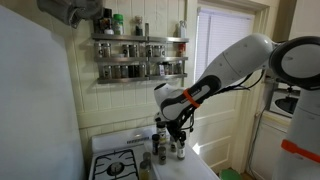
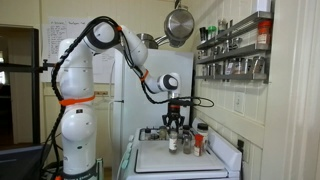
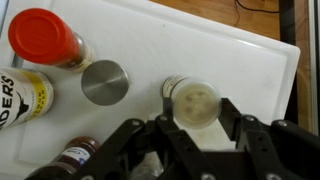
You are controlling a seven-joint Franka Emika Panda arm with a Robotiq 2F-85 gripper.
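Observation:
In the wrist view a bottle with a round beige cap point(image 3: 196, 104) sits between the fingertips of my gripper. The gripper is shut on this bottle, gripping it near the top. From the side, the bottle point(image 2: 173, 142) is upright under the gripper point(image 2: 175, 122), with a pale label on its body. The other side view has the gripper point(image 1: 181, 136) over the bottle point(image 1: 181, 152) at the right of the group. Whether its base touches the white surface cannot be told.
A red-capped jar point(image 3: 42, 38), a labelled container point(image 3: 22, 97), a silver-lidded jar point(image 3: 105, 82) and a dark-capped bottle point(image 3: 76, 154) stand close by. The white counter point(image 3: 245, 60) is clear beyond the held bottle. A stove point(image 1: 115, 166) lies left; shelves of jars point(image 1: 138, 38) hang behind.

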